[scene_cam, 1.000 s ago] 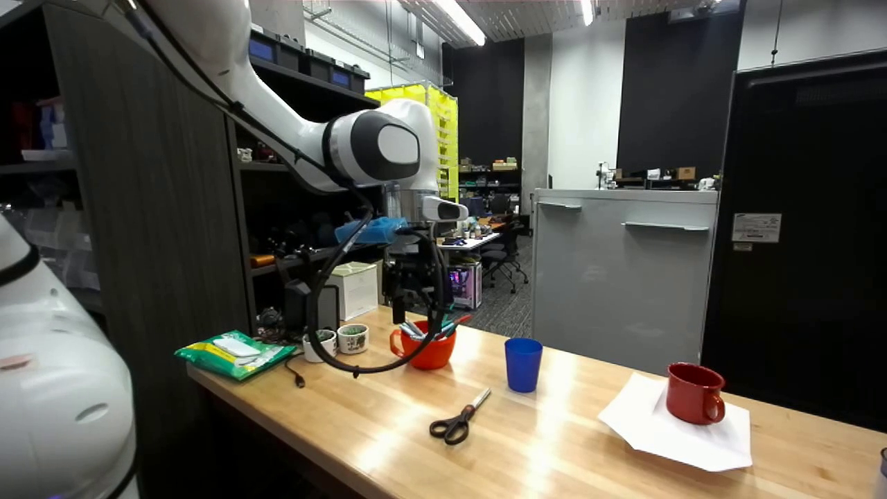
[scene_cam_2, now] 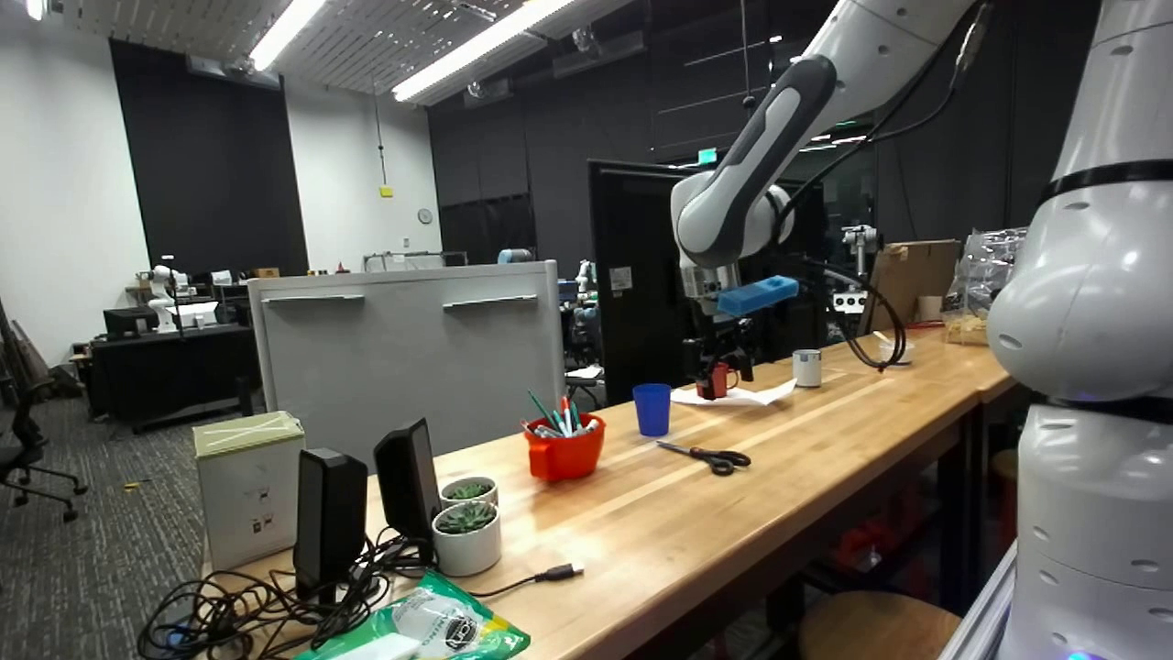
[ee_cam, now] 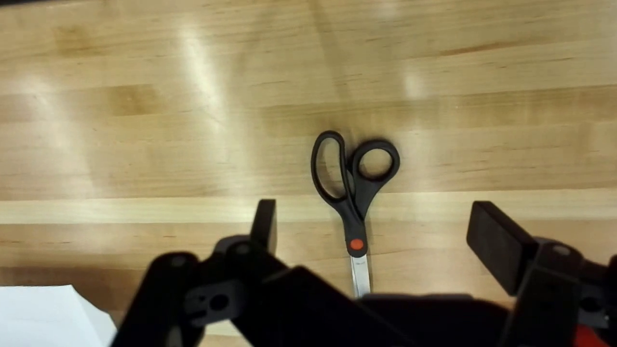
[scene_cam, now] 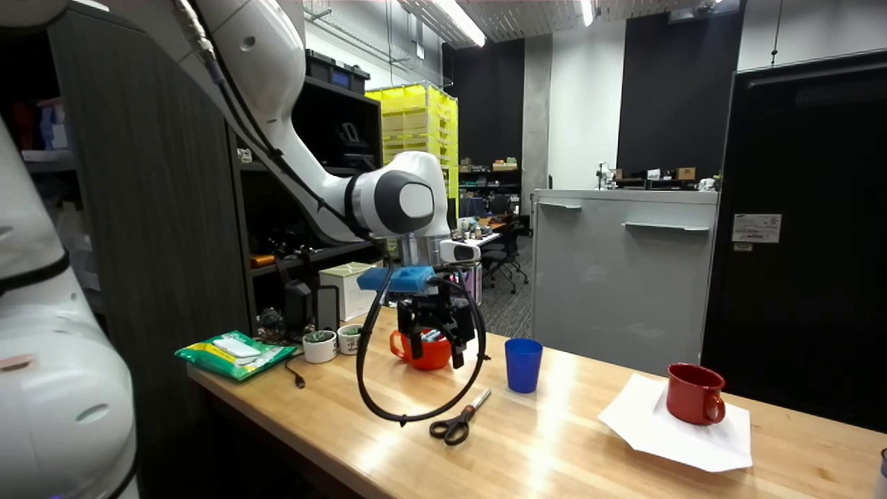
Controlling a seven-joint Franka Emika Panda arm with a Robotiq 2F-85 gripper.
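Below my gripper, black-handled scissors [ee_cam: 357, 202] lie flat on the wooden table, handles and red pivot showing between the spread fingers in the wrist view. Their blade tip is hidden there by the gripper's body; exterior view 1 shows the whole scissors [scene_cam: 459, 418]. The gripper [scene_cam: 436, 349] stands open above the table with nothing held. From that side it overlaps the orange-red cup of pens [scene_cam: 430, 356]. A blue cup [scene_cam: 523, 366] is upright, just beyond the blade tip.
A dark red mug [scene_cam: 695, 394] sits on white paper [scene_cam: 648, 424] to the right. Two potted succulents [scene_cam_2: 467, 535], black speakers [scene_cam_2: 330, 517], tangled cables and a green packet [scene_cam_2: 440, 621] crowd one end. Bare tabletop surrounds the scissors.
My arm and gripper have moved lower and to the right in exterior view 1, and the gripper now overlaps the pen cup. The objects on the table have stayed put.
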